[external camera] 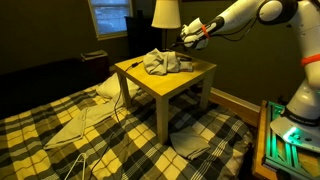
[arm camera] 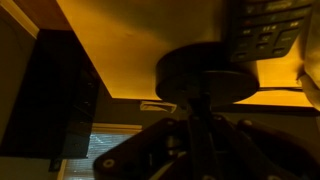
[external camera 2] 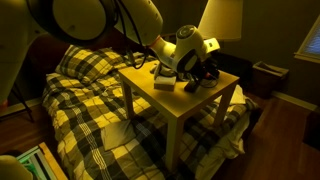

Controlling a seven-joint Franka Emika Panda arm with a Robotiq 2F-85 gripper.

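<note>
My gripper is shut in the wrist view, with nothing clearly visible between its dark fingers. Just beyond the fingertips is a black round object (arm camera: 178,76) on the table, possibly the base of a lamp; whether they touch it cannot be told. A black device with a keypad (arm camera: 268,28) lies beside the disc. In exterior view 1 the gripper (external camera: 179,45) is low over the back of the pale wooden table (external camera: 139,77), near a crumpled grey cloth (external camera: 158,63).
A lampshade (external camera: 166,14) rises behind the table, close to the arm. Several pale cloths lie on the checkered bedspread (external camera: 40,115), one (external camera: 189,143) near the table's legs. A cable hangs down the table's left side.
</note>
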